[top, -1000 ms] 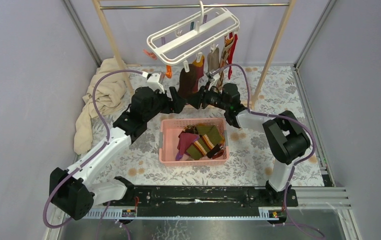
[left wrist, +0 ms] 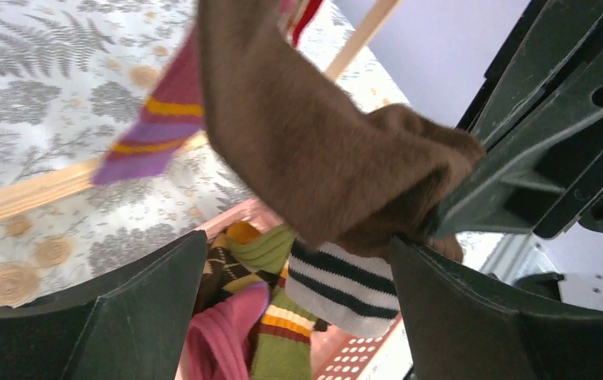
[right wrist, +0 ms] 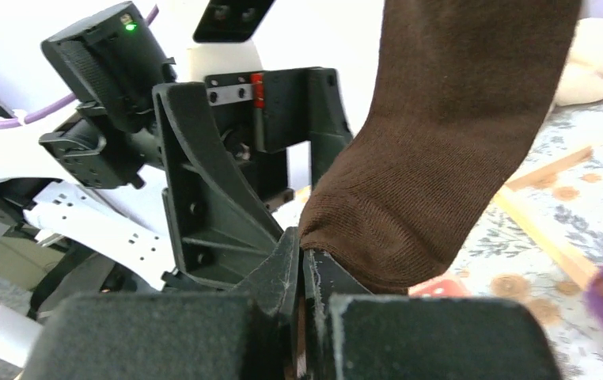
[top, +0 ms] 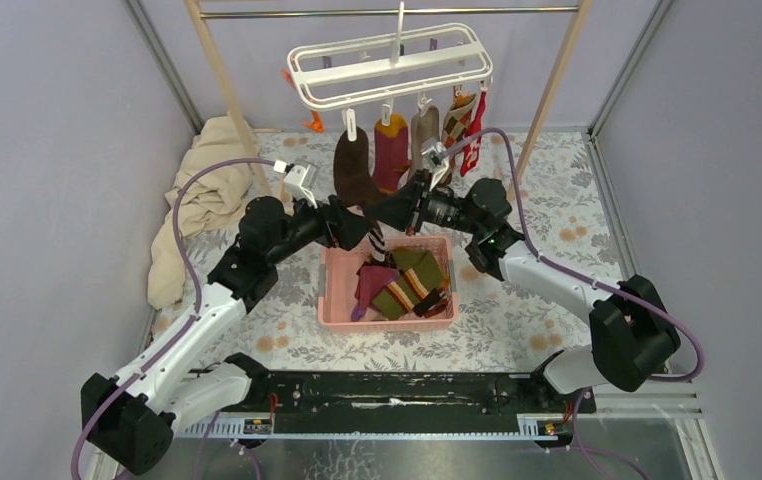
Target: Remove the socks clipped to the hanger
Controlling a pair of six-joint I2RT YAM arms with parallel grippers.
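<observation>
The white clip hanger [top: 391, 85] hangs from the rail with several socks on it. A brown sock [top: 352, 165] with a striped part [left wrist: 342, 289] hangs low over the pink basket. In the right wrist view my right gripper is shut on this brown sock [right wrist: 449, 119], pinching its fabric. My left gripper stands open just beside it, with the brown cloth above and between its wide-set fingers in the left wrist view; I see no grip on it there.
The pink basket [top: 335, 310] holds several socks. A cream cloth [top: 170, 265] lies at the back left. The wooden stand's posts [top: 557, 75] flank the hanger; the table's right side is clear.
My right gripper has come forward, toward the table's front, drawing the brown sock with it. The hanger has swung straighter. My left gripper has moved slightly lower in the top view.
</observation>
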